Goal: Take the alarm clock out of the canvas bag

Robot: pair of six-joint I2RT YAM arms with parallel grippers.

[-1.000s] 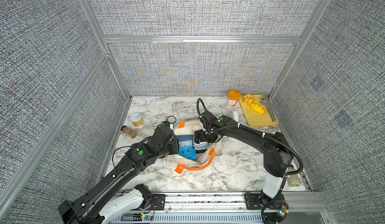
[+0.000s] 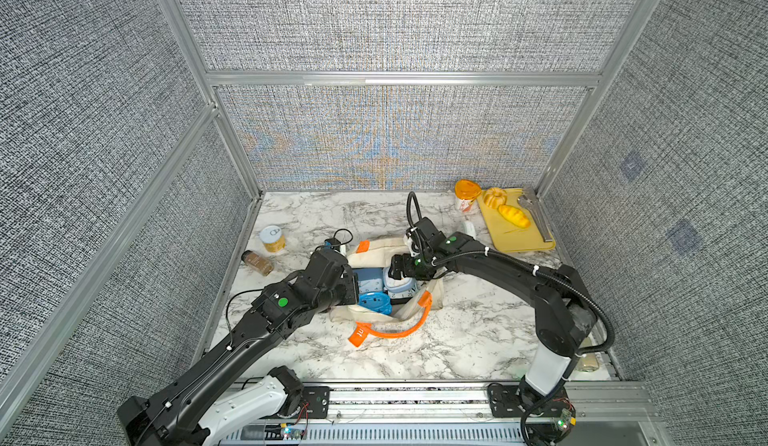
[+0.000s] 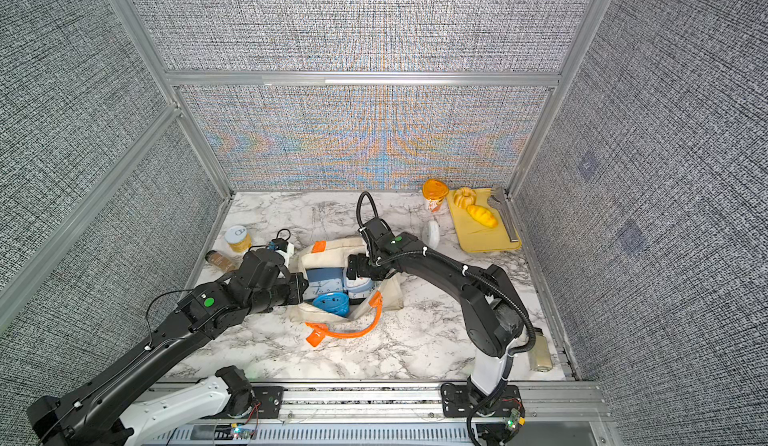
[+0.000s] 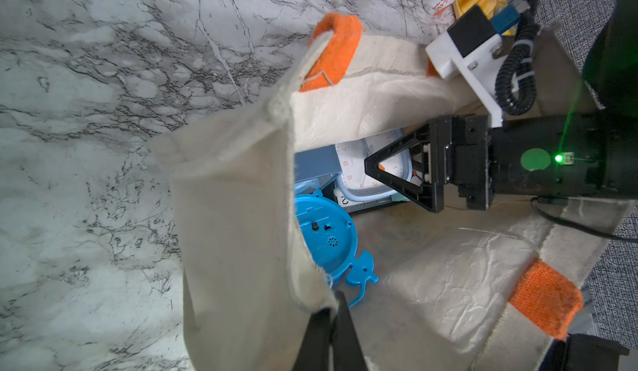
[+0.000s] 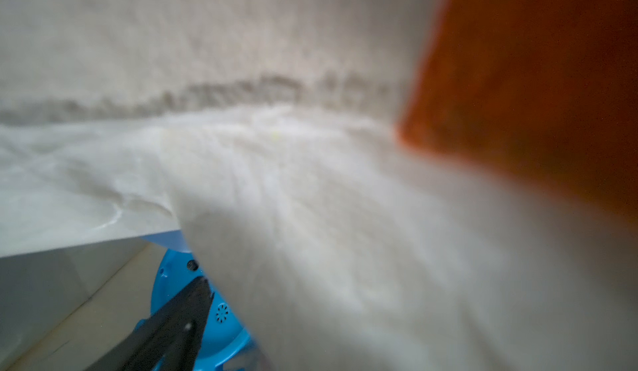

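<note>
The cream canvas bag point(image 4: 226, 238) with orange trim lies open on the table. Inside are a blue round clock-like piece point(image 4: 325, 241), a light-blue clock with a numbered white face point(image 4: 352, 168) and a grey-blue box point(image 4: 315, 165). My left gripper is shut at the bag's left rim, with fabric at its tips. My right gripper point(image 2: 396, 267) is over the numbered clock inside the bag, reaching in from the right; in the left wrist view its fingers form an open frame, but the tips are hard to judge. The right wrist view is mostly blurred fabric.
A yellow board point(image 2: 512, 234) with bread and an orange-lidded cup point(image 2: 467, 196) stand at back right. A can point(image 2: 273, 239) and a jar point(image 2: 257, 263) sit at left. The table's front middle is mostly clear.
My right arm has shifted slightly, rising and moving right compared with one second ago, with its gripper still at the bag. My left arm is nearly unchanged.
</note>
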